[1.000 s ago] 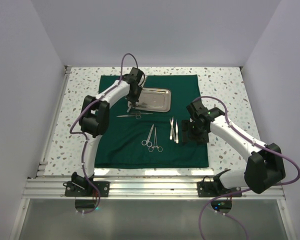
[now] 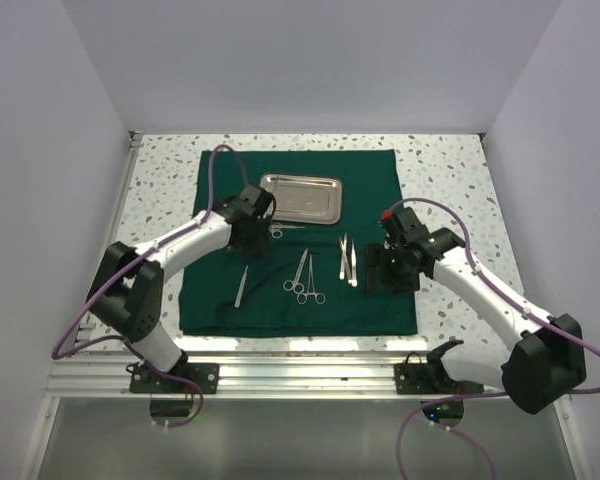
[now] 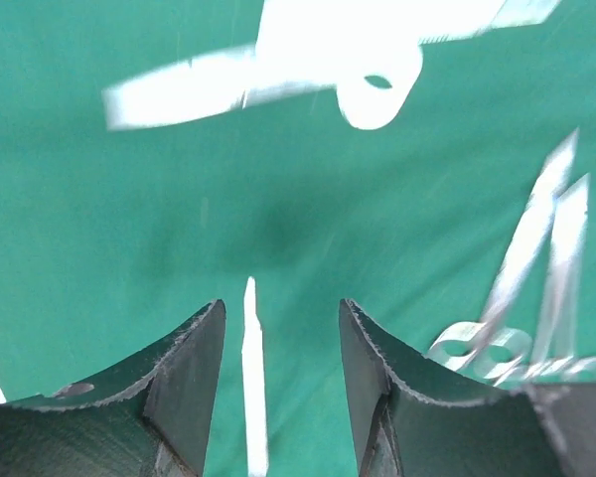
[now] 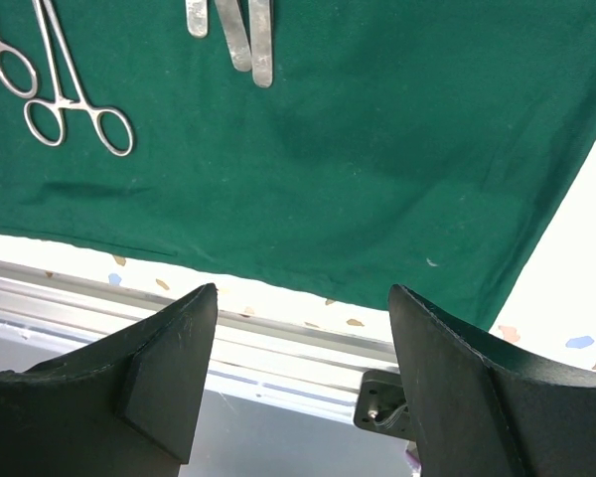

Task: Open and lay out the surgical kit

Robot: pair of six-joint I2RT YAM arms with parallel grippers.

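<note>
A green cloth [image 2: 218, 312] is spread out, with a metal tray [image 2: 301, 198] toward the back. My left gripper [image 2: 255, 232] hovers open over the left side; below it in the left wrist view lies a slim pale instrument [image 3: 255, 383], apart from the fingers. Scissors [image 2: 296, 275] and forceps [image 2: 311, 285] lie at the middle, slim blades [image 2: 353, 264] to their right. Another scissors [image 2: 278, 233] lies below the tray, partly hidden. My right gripper [image 2: 388, 266] is over the right side, its fingertips apart with the cloth's front edge and the metal rail in its wrist view.
Speckled table surface [image 2: 450, 160] surrounds the cloth, with a metal rail [image 2: 280, 368] along the front edge. The cloth's front right and back right are mostly clear.
My left gripper has moved from the tray toward the front, and a slim instrument now lies on the front left cloth. The right arm has shifted slightly toward the front.
</note>
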